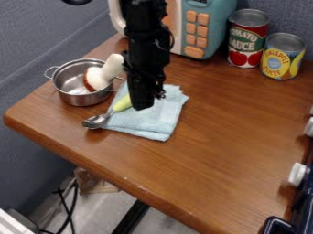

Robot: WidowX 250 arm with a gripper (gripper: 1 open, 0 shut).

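Note:
My black gripper point(142, 90) hangs over a folded light-blue cloth point(159, 122) on the wooden table point(208, 164); whether it is open or shut is hard to tell. A spoon point(98, 120) with a yellow handle lies on the cloth's left part, its upper end partly behind the gripper. A small metal pot point(71, 90) with handles sits at the left, a white and brown object point(108, 71) in it.
At the back stand a teal toy appliance point(202, 32), a tomato sauce can point(246, 41) and a yellow can point(283, 57). A dark stove edge point(294, 201) is at the right. The table's right middle is clear.

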